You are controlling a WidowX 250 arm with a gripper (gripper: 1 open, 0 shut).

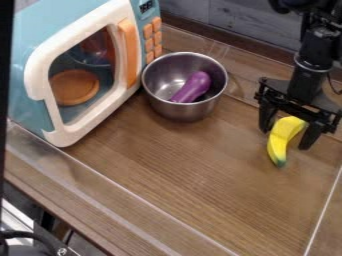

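My black gripper (286, 128) hangs at the right with its fingers open, straddling the upper part of a yellow toy banana (278, 145) that lies on the wooden counter. A steel bowl (174, 115) stands left of it, holding a purple toy eggplant (191, 87).
A blue-and-white toy microwave (30, 55) with an orange plate inside fills the upper left. The front middle of the counter (160, 190) is clear. A wall runs along the back, and the counter's edge is at the lower left.
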